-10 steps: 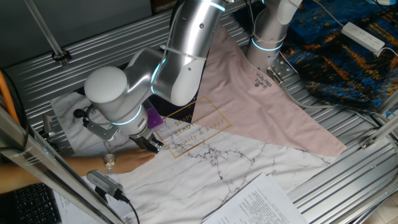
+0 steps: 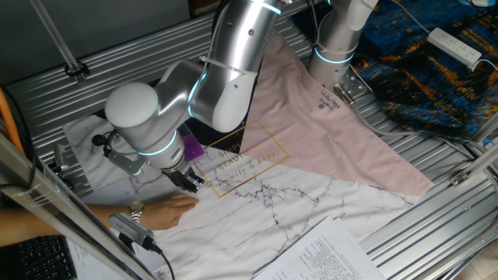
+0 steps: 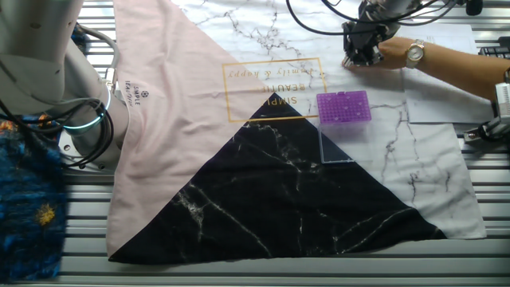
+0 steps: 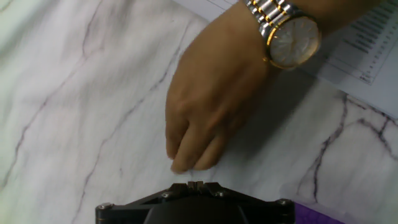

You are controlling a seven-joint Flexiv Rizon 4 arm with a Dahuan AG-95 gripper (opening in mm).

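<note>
My gripper is shut, its two fingertips meeting at the bottom of the wrist view with nothing visible between them. In exterior view 1 the gripper hangs over the white marbled part of the cloth. Just ahead of the fingertips is a person's hand wearing a watch, its fingers bent down to the cloth. Whether that hand pinches anything small cannot be seen. A purple rack with a grid of holes lies on the cloth, beside a clear plastic box or lid; only a purple corner shows in the wrist view.
The cloth has a pink part and a black part over a ribbed metal table. Papers lie at the front, and more sheets lie under the forearm. A bracket-mounted camera stands near the hand.
The person's hand has drawn back slightly from beneath my gripper, toward the front of exterior view 1, and its fingers have curled. My arm and gripper look unmoved.
</note>
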